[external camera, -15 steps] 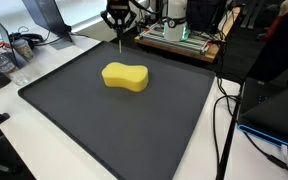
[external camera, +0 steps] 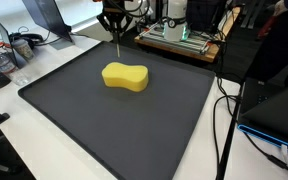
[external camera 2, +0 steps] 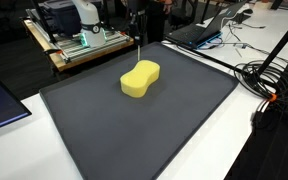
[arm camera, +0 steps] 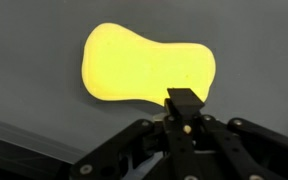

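Note:
A yellow sponge [external camera: 125,76], pinched in at its middle, lies flat on the dark grey mat [external camera 2: 134,130]. It also fills the centre of the wrist view, where the sponge [arm camera: 139,65] is partly covered by my fingers at its lower right. My gripper [external camera: 117,32] is at the far edge of the mat, behind the sponge and above it. It is shut on a thin pale stick [external camera 2: 139,52] that points downward. In exterior view 2 the stick's lower part ends near the sponge's far side; whether they touch I cannot tell.
Most of the mat in front of the sponge is bare. A wooden board [external camera: 189,48] with white items stands behind it to the right in exterior view 1. Black cables [external camera: 221,120] run along the table's right side, beside a blue-edged device [external camera: 274,138].
The gripper and stick have shifted very slightly to the left in exterior view 1. The sponge stays where it was.

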